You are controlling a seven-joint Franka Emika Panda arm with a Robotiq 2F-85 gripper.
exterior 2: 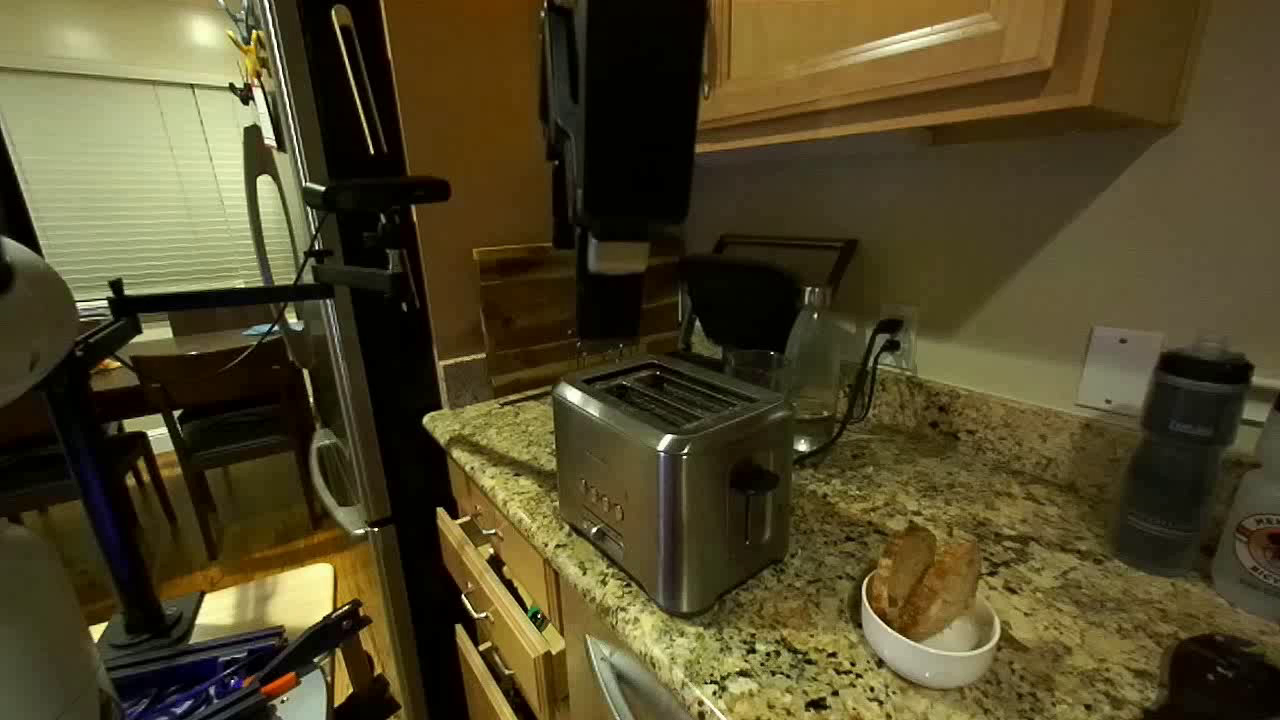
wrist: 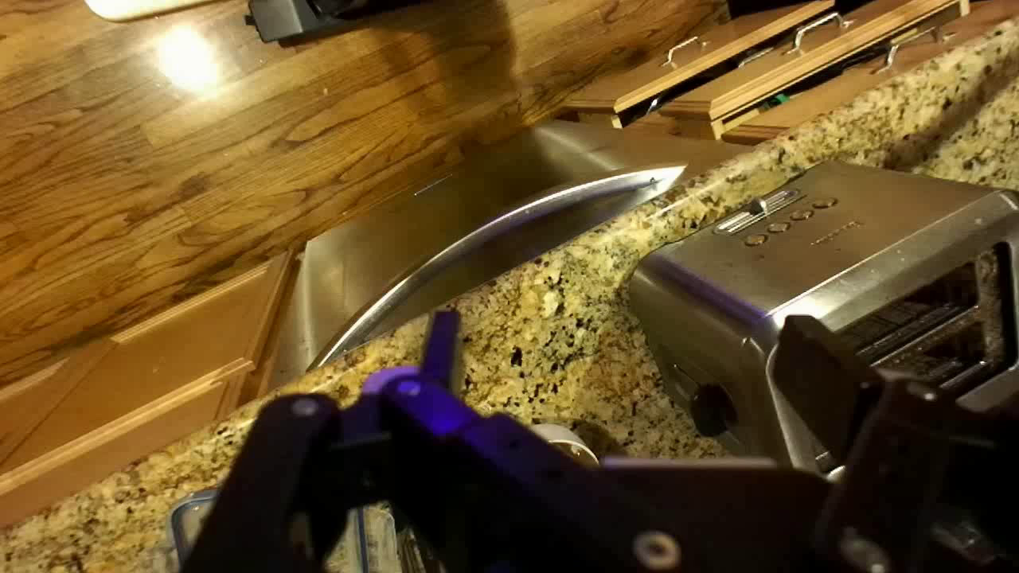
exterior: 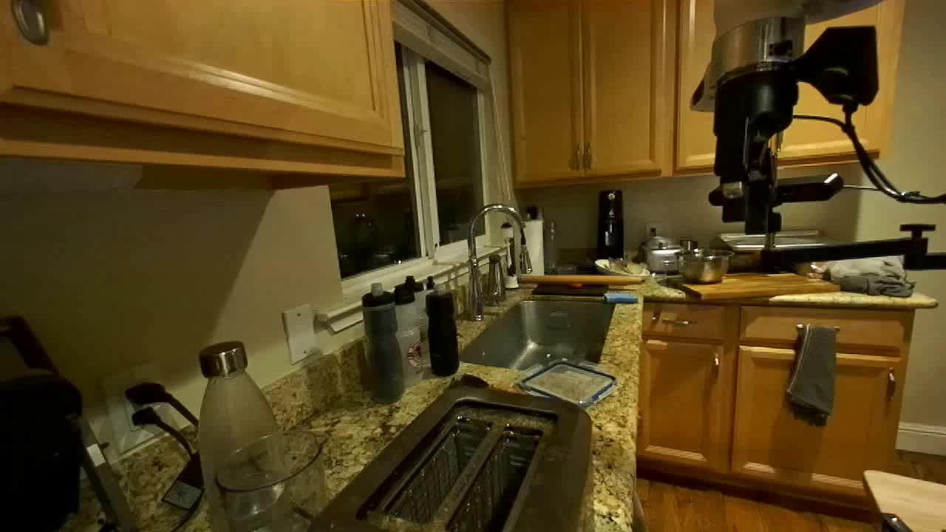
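Wide apart in the wrist view, the two fingers of my gripper are open, and nothing shows between them but counter and toaster beyond. In exterior view 2 the gripper [exterior 2: 612, 306] hangs above and in front of the steel toaster [exterior 2: 672, 504]. The toaster's slots look empty in exterior view 1, and its lever [exterior 2: 756, 480] sits high on the end face. Two browned pieces of bread [exterior 2: 924, 582] lean in a small white bowl [exterior 2: 930, 660] on the counter beside it. My gripper's body covers most of the bowl [wrist: 565, 438] in the wrist view.
Bottles [exterior: 383, 346] line the wall, and a glass bottle [exterior 2: 816, 360] stands behind the toaster. Between toaster and sink [exterior: 550, 328] lies a blue-rimmed container [exterior: 567, 381]. Drawers [exterior 2: 504, 600] stand pulled out below the counter. A cabinet [exterior 2: 888, 60] overhangs the counter.
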